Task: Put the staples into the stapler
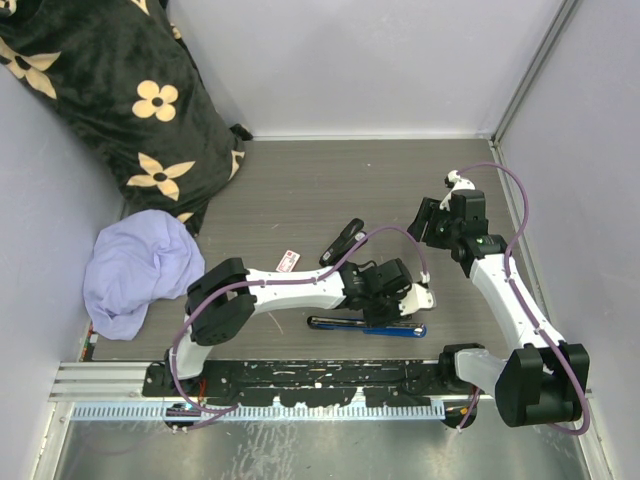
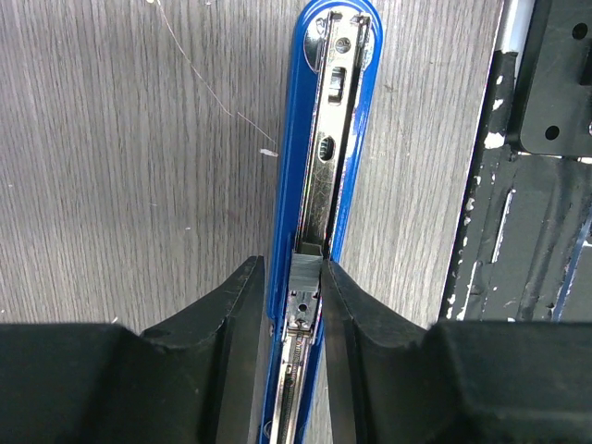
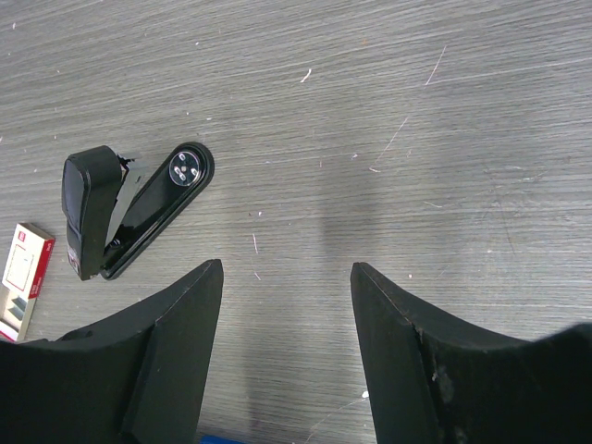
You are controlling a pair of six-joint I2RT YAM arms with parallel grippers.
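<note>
The blue stapler (image 1: 402, 332) lies opened out flat near the table's front edge, partly under my left arm. Its metal rail (image 2: 326, 148) runs up the left wrist view. A short grey block that looks like staples (image 2: 305, 272) sits in the metal channel at the middle. My left gripper is partly open around this block; a gap shows on its left, while the right fingertip (image 2: 331, 282) is close beside it. Whether they touch, I cannot tell. Away to the right, my right gripper hangs open above bare table, empty.
A small black stapler-like tool (image 3: 157, 205) lies behind the left arm. Beside it is a red and white box (image 3: 26, 270), perhaps for staples. A lilac cloth (image 1: 145, 270) and a dark flowered cushion (image 1: 130, 100) fill the left side. The table's back middle is clear.
</note>
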